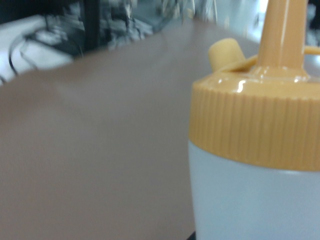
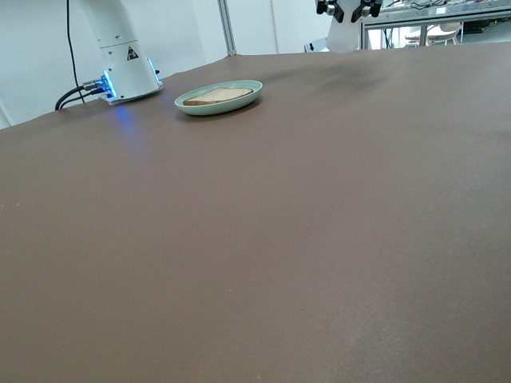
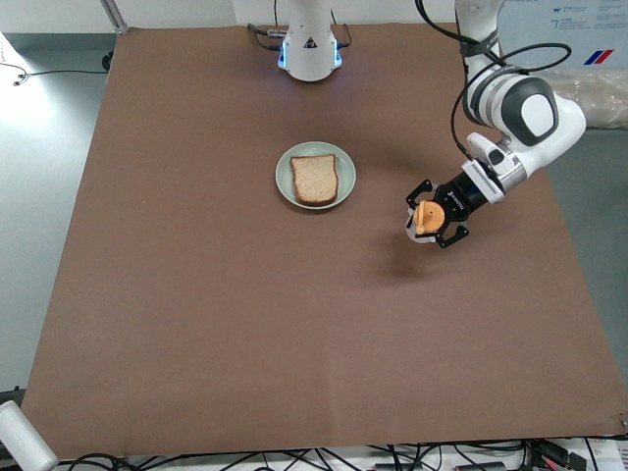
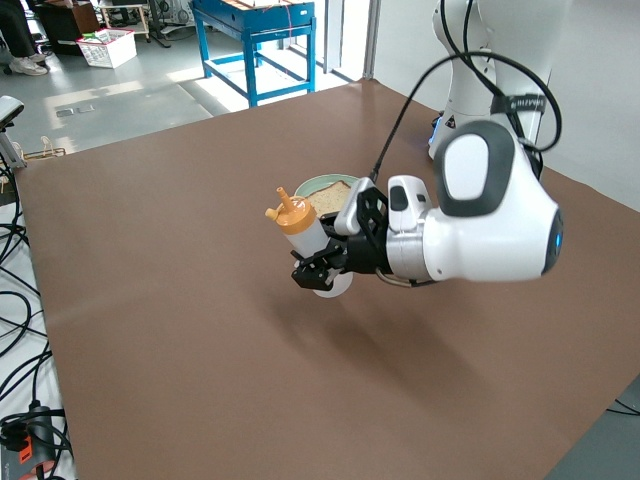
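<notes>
A squeeze bottle [image 3: 428, 218] with an orange cap and white body is held in my gripper [image 4: 322, 262], which hangs above the table right of the plate in the left camera view. The cap fills the right side of the wrist view [image 1: 255, 125]. A pale green plate [image 3: 314, 199] holds one slice of bread [image 3: 314, 178] near the middle of the table. The top camera view shows the plate [image 2: 219, 108] at the back, with only the gripper's tips at the upper edge.
The brown table [image 3: 314, 324] is clear apart from the plate. A white robot base [image 3: 310, 54] stands at the back edge. Cables lie beyond the front edge.
</notes>
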